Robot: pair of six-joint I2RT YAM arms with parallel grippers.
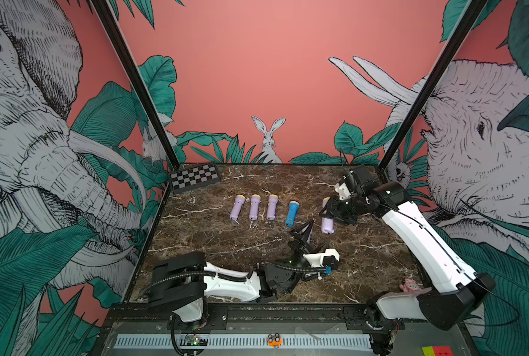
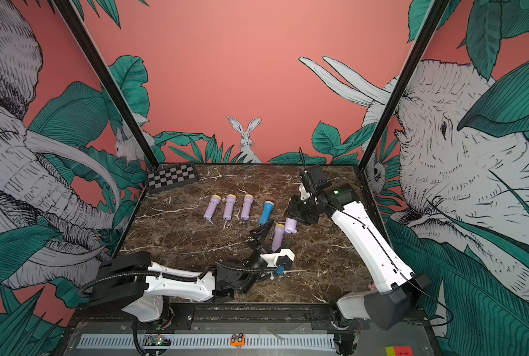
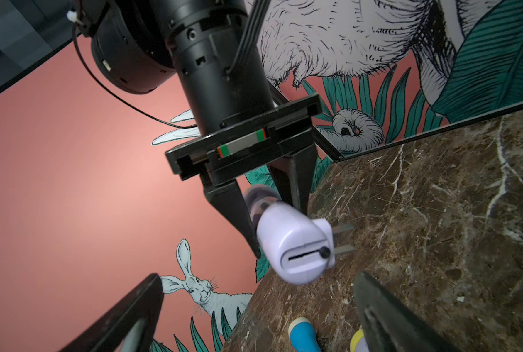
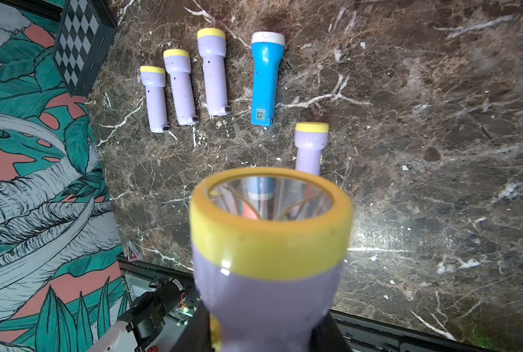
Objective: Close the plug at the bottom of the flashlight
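My right gripper is shut on the body of a purple flashlight (image 3: 293,240), held in the air. Its yellow head (image 4: 270,249) fills the lower middle of the right wrist view. In the left wrist view its flat bottom end, with a dark slot, faces my left gripper. Two metal plug prongs (image 3: 343,239) stick out sideways from a small piece at that end. The left gripper stands open, its fingers (image 3: 384,311) widely spread and apart from the flashlight. Seen from above, the left gripper (image 1: 303,228) is to the left of the flashlight.
Three more purple flashlights (image 4: 181,88) and a blue one (image 4: 265,79) lie in a row on the marble table (image 4: 437,176). Another purple flashlight (image 2: 278,238) lies close to the left gripper. A checkered block (image 1: 194,177) occupies the back left corner.
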